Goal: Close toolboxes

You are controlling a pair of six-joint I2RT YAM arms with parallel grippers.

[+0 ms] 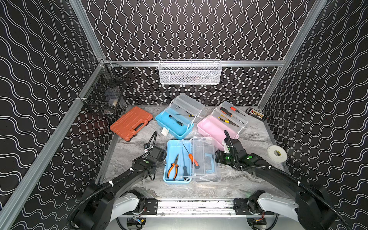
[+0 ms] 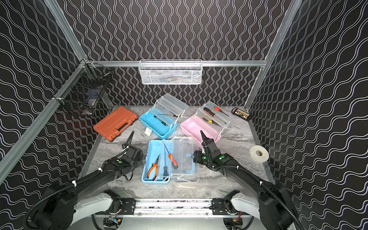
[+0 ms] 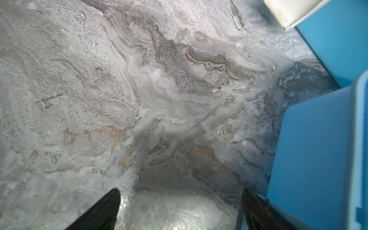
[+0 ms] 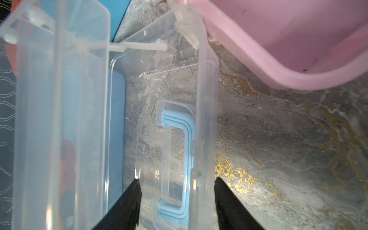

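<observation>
The front blue toolbox (image 1: 167, 168) lies open, its clear lid (image 1: 205, 164) folded out to the right and its blue handle (image 4: 187, 153) showing. My right gripper stands open at that lid's outer edge, one finger (image 4: 128, 207) on each side of the edge with gaps visible. Left of the same box is my left gripper, open and empty; its right finger (image 3: 255, 210) is close to the blue wall, contact unclear. Behind, another blue toolbox (image 1: 180, 133) and a pink toolbox (image 1: 210, 128) are open too, lids leaning back.
Pliers (image 1: 173, 168) and an orange screwdriver (image 1: 192, 160) lie in the front box area. An orange case (image 1: 131, 122) sits at the back left, a tape roll (image 1: 277, 154) at the right. The pink box is close behind the right gripper. Front table strip is clear.
</observation>
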